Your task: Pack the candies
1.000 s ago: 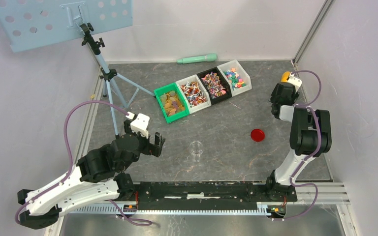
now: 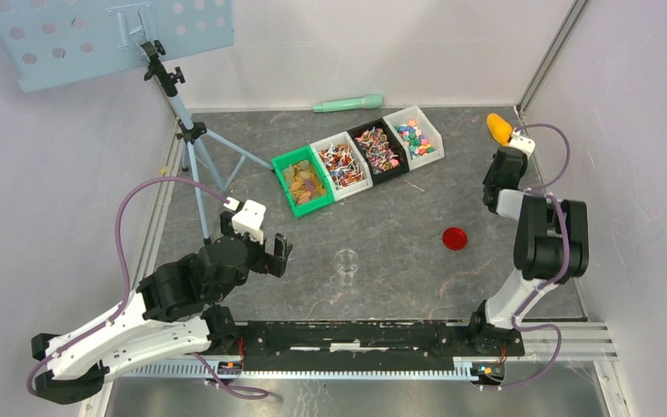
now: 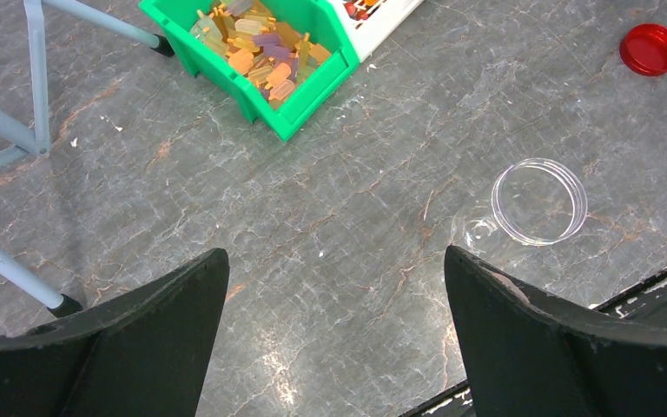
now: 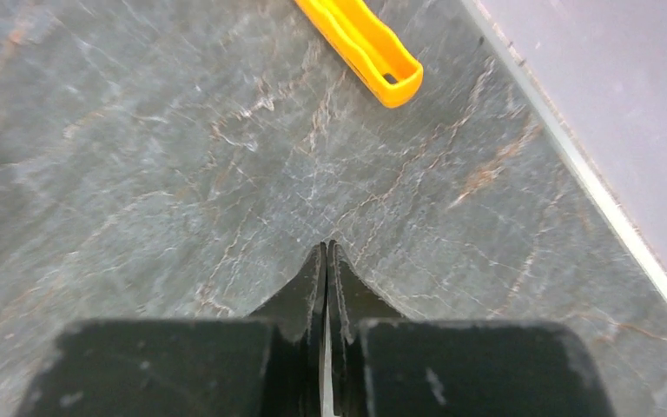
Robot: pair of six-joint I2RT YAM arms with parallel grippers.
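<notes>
My right gripper is shut with nothing between its fingers. Ahead of its tips, apart from them, lies the handle end of a yellow scoop (image 4: 366, 50); the top view shows the scoop's head (image 2: 498, 129) by the back right corner. My left gripper stands open and empty above bare floor. To its right is a clear jar (image 3: 538, 201), its round mouth facing up. A red lid (image 2: 454, 238) rests farther right. Candies fill a row of bins: green (image 2: 319, 204), white (image 2: 350, 189), black (image 2: 391, 174) and another white one (image 2: 431, 158).
A teal cylinder (image 2: 347, 103) lies along the back wall behind the bins. The legs of a light-blue tripod (image 2: 198, 187) stand at the left. A wall (image 4: 617, 95) rises close to the scoop on the right. Mid-floor is clear around the jar and lid.
The right gripper went from open around the handle's end to fully shut. The yellow scoop has swung and slid toward the back, away from the tips. The left arm is practically still.
</notes>
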